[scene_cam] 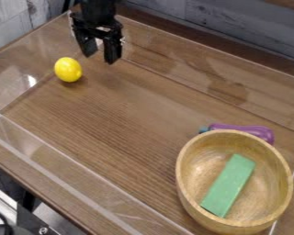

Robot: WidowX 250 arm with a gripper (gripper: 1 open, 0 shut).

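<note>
The black gripper (96, 46) is at the top left over the wooden table, just behind a yellow lemon-like object (67, 70); it is open. A tan bowl (194, 184) at the lower right holds a green block (228, 186). A purple eggplant-like object (245, 132) lies just behind the bowl.
The middle of the wooden table (125, 128) is clear. A grey wall runs along the back, and the table's edge shows at the lower left.
</note>
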